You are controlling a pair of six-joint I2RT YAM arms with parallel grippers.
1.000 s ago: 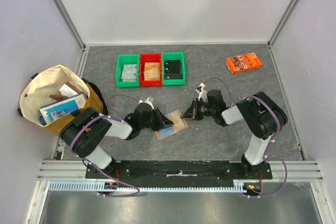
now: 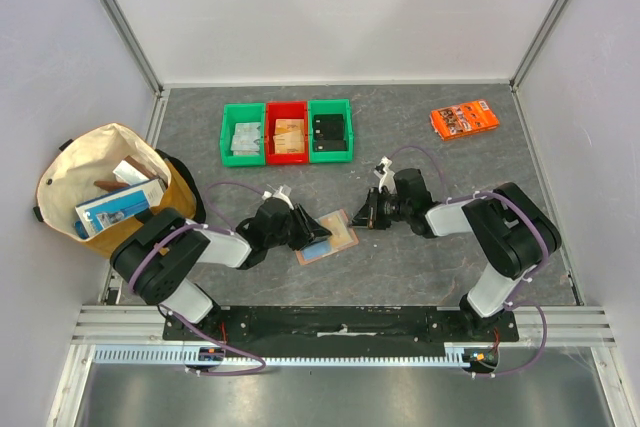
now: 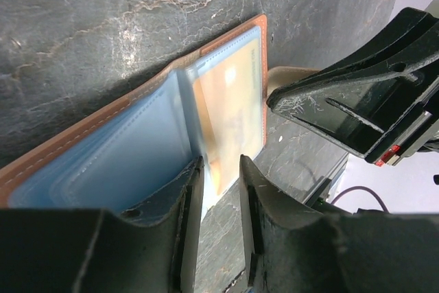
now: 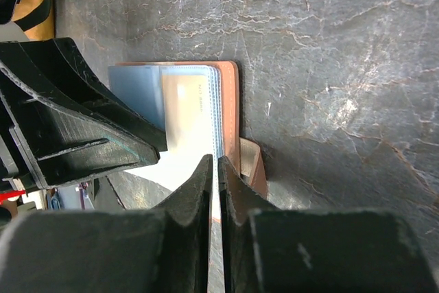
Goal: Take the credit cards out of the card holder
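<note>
On the table, front centre, lies an open card holder point(image 2: 342, 238) with a tan border, clear pockets and a blue part. Under its clear pocket lies a pale beige card, also in the right wrist view as a beige card point(image 4: 185, 104). My left gripper is part open over the pocket, its two fingertips apart and nothing clearly held between them. At the holder's right end, my right gripper is closed on the thin stitched pocket edge point(image 4: 218, 111); the fingers hide the pinched part.
Green and red trays point(image 2: 287, 105) stand at the back, with cards and black items inside. An orange packet point(image 2: 465, 119) lies back right, and a bag point(image 2: 110, 182) with items stands at left. Bare table surrounds the holder.
My right gripper has shifted slightly to the right at the holder's edge. The left arm has moved only a little, and the holder lies in about the same place.
</note>
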